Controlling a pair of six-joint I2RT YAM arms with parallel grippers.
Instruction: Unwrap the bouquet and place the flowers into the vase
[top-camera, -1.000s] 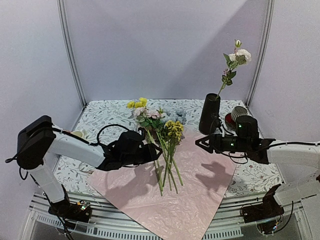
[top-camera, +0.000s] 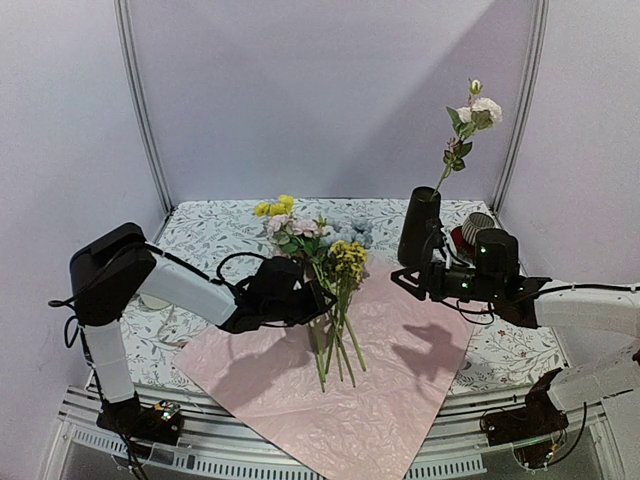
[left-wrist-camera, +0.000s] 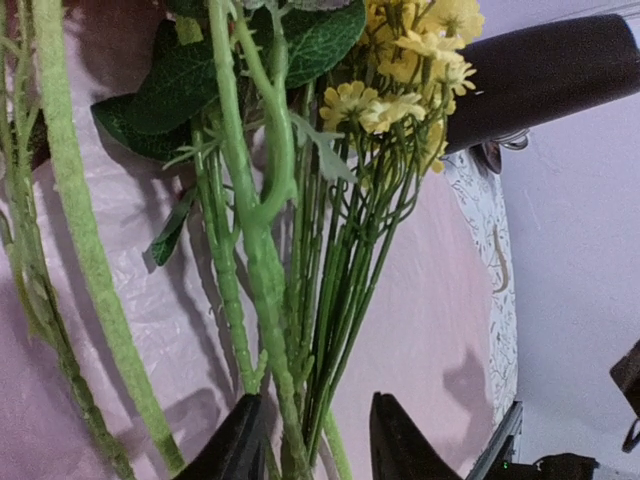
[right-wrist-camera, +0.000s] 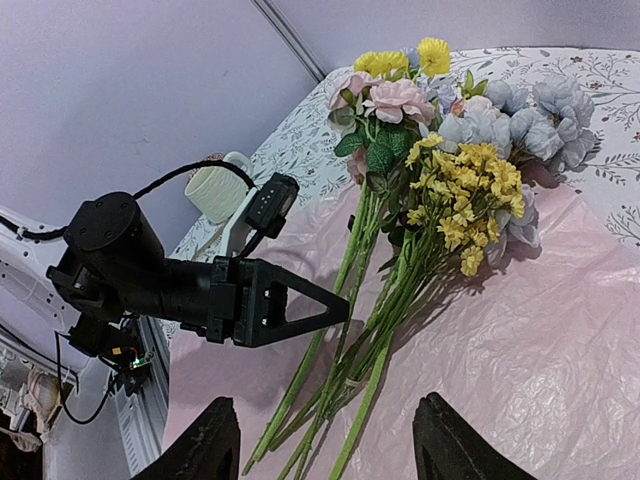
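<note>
A bunch of flowers lies on the pink sheet, with yellow blooms (top-camera: 348, 260), pink blooms (right-wrist-camera: 398, 99) and pale blue blooms (right-wrist-camera: 555, 120) toward the back. Green stems (top-camera: 342, 350) point to the front. Over the stems is my left gripper (top-camera: 322, 300), its fingers apart. In the left wrist view several stems (left-wrist-camera: 265, 290) run down between its fingers, not clamped. The dark vase (top-camera: 419, 228) stands at the back right, holding one white flower (top-camera: 486, 110). In front of the vase hovers my right gripper (top-camera: 408, 284), open and empty.
The pink sheet (top-camera: 350, 430) covers the middle and front of the table and is bare right of the stems. A striped cup (top-camera: 477, 228) stands behind the right gripper. A white cup (right-wrist-camera: 218, 188) sits at the far left.
My left arm has moved right, bringing its gripper over the stems. The right gripper has hardly shifted. Flowers and vase look unmoved.
</note>
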